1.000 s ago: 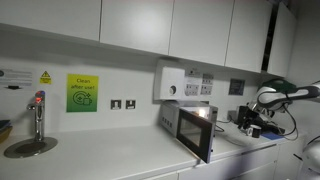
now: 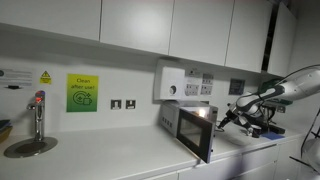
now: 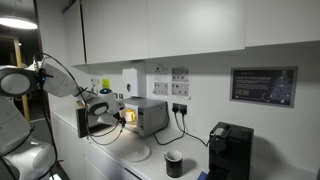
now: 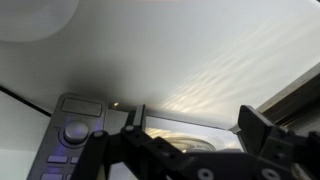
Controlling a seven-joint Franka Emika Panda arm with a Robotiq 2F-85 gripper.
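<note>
A grey microwave (image 3: 152, 116) stands on the counter with its dark door (image 2: 195, 133) swung open and its inside lit. My gripper is open, its two dark fingers well apart, and nothing shows between them but the view of the microwave beyond. In the wrist view the control panel (image 4: 72, 140) is at lower left, and part of the lit inside shows low in the middle. From the second exterior view, the gripper is close to the front of the open microwave; whether it touches cannot be told. A white plate (image 3: 131, 150) lies on the counter.
A dark mug (image 3: 174, 163) and a black coffee machine (image 3: 230, 150) stand farther along the counter. Cables hang from the wall sockets (image 3: 179, 109). A tap (image 2: 40, 115) and sink are at the far left, with bare counter (image 2: 110, 147) between them and the microwave.
Over the last second the arm has come left from the right end of the counter, up to the microwave. The microwave and its open door look unmoved.
</note>
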